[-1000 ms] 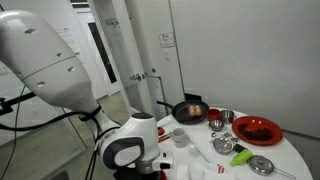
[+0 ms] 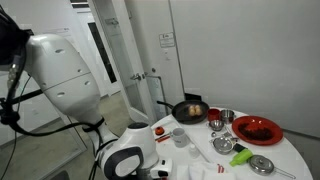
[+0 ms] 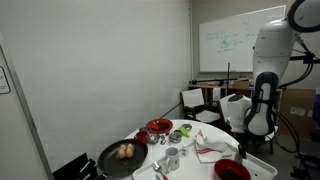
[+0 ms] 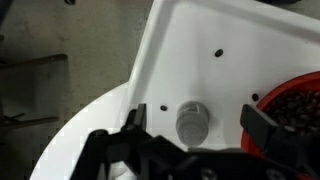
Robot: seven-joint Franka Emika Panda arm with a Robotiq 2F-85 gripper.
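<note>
A small grey cylindrical object (image 4: pixel 192 124) stands on a white tray (image 4: pixel 205 75) in the wrist view. My gripper is open above it, one dark finger to each side, and the object appears in the gap between them; whether either finger touches it I cannot tell. Right of the object is a red bowl (image 4: pixel 252 118) with dark beans or similar small pieces in it, partly hidden by the right finger. That red bowl (image 3: pixel 232 170) also shows at the bottom of exterior view 2, close to the white arm (image 3: pixel 248 115).
A black pan (image 3: pixel 123 155), a grey cup (image 3: pixel 172 153) and a red plate (image 2: pixel 257 130) stand farther along the table. A green item (image 2: pixel 241 157) and a lidded pot (image 2: pixel 262 164) are near the plate. The tray's edge and the floor lie left in the wrist view.
The arm's white wrist part has shifted slightly lower in exterior view 1, and a dark part of the arm now shows at the upper left. The table items have not moved.
</note>
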